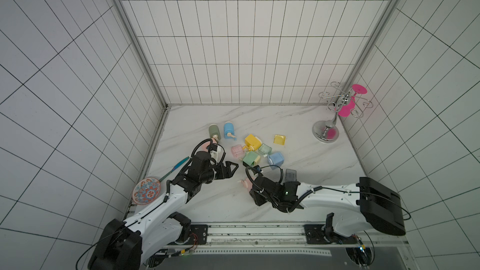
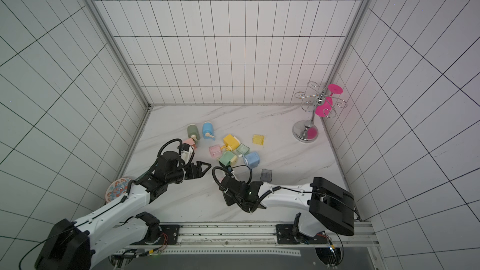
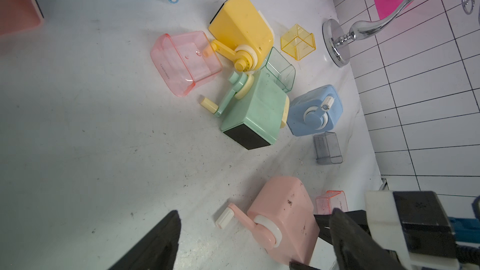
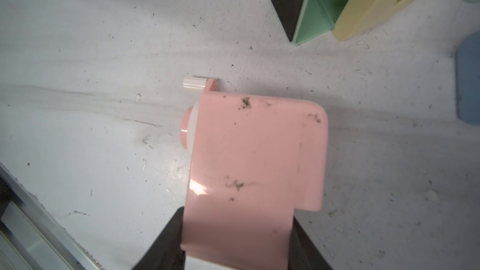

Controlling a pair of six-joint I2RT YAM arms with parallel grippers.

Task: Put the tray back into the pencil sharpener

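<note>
A pink pencil sharpener (image 4: pixel 250 160) is clamped in my right gripper; its crank sticks out to the left in the right wrist view. From the left wrist view, the same sharpener (image 3: pixel 287 215) shows its crank facing me. My left gripper (image 1: pixel 231 168) is apart from it, to its left, with parted fingers (image 3: pixel 150 245) and nothing between them. Behind the right gripper in the left wrist view lies a small clear pink tray (image 3: pixel 331 202), partly covered by the right fingers. A larger clear pink tray (image 3: pixel 185 62) rests near the yellow sharpener (image 3: pixel 242 27).
A green sharpener (image 3: pixel 257 112), a blue one (image 3: pixel 316 110) and clear trays in green (image 3: pixel 280 68), yellow (image 3: pixel 298 42) and grey (image 3: pixel 328 148) crowd the middle. A chrome stand (image 1: pixel 325 131) is at the right.
</note>
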